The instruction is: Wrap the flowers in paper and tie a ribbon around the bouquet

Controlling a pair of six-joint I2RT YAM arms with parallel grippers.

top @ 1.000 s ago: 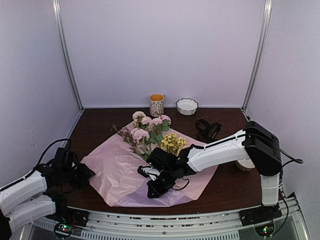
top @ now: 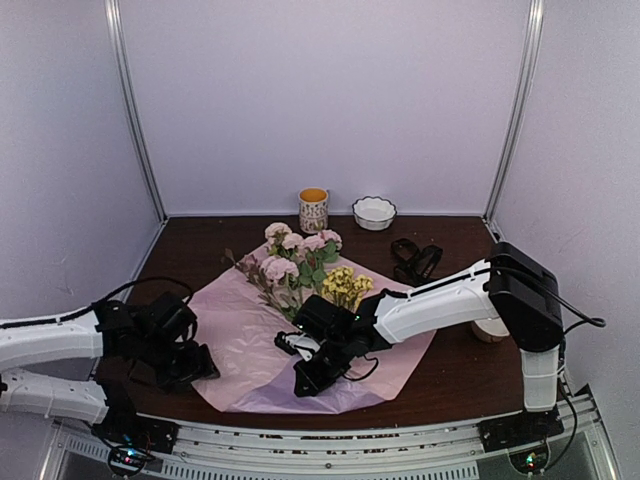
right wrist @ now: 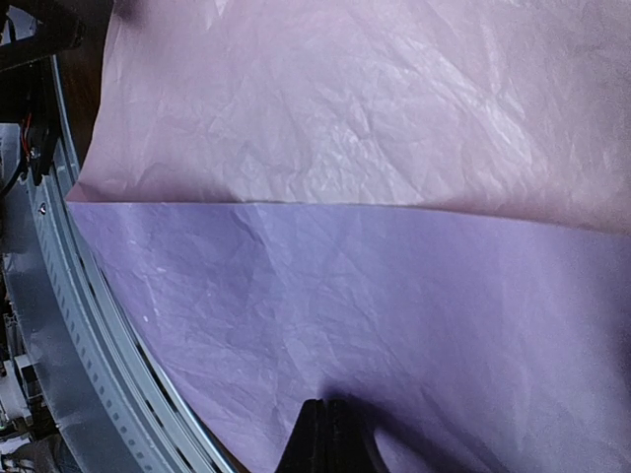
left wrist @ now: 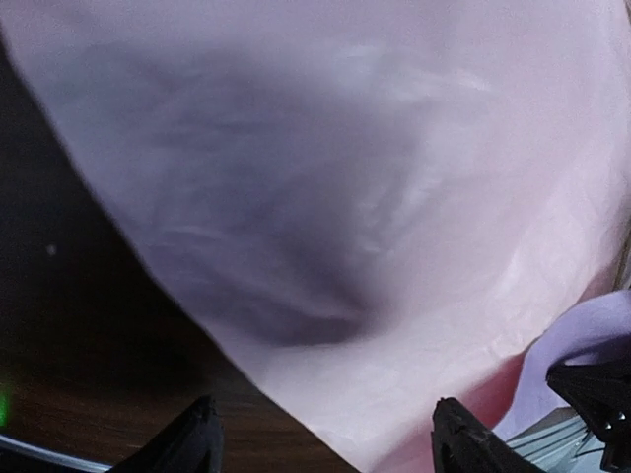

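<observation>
Pink flowers (top: 282,268) and yellow flowers (top: 346,287) lie on a sheet of pink wrapping paper (top: 235,335). Part of the sheet's near edge is folded up, showing a purple face (right wrist: 296,296). My left gripper is open above the paper's left edge, with no paper visibly gripped between its fingers. Over the near part of the sheet, my right gripper is shut, its tips against the purple fold; whether a thin layer is pinched there cannot be told. The right arm hides the stems in the top view.
Behind the flowers stand a patterned mug (top: 313,212) and a white scalloped bowl (top: 374,212). A black ribbon-like item (top: 416,262) lies at right, and another bowl (top: 490,329) sits partly behind the right arm. Dark table is bare at the back left.
My left gripper has moved to the right, over the paper's left side. The right arm and the flowers have stayed in place.
</observation>
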